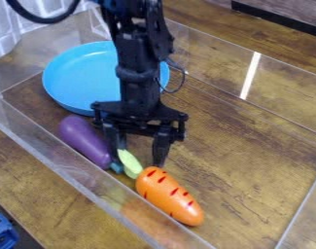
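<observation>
My black gripper (137, 146) hangs in the middle of the camera view, low over the vegetables, its two fingers apart. Below it an orange toy carrot (168, 196) with dark marks lies on the wooden floor, its pale green top partly under the gripper. A purple toy eggplant (84, 138) lies to the left, beside the left finger. I see nothing held between the fingers.
A blue bowl (72, 78) sits behind at the upper left, partly hidden by the arm. Clear walls edge the floor at left and right. The wooden floor (245, 126) on the right is free.
</observation>
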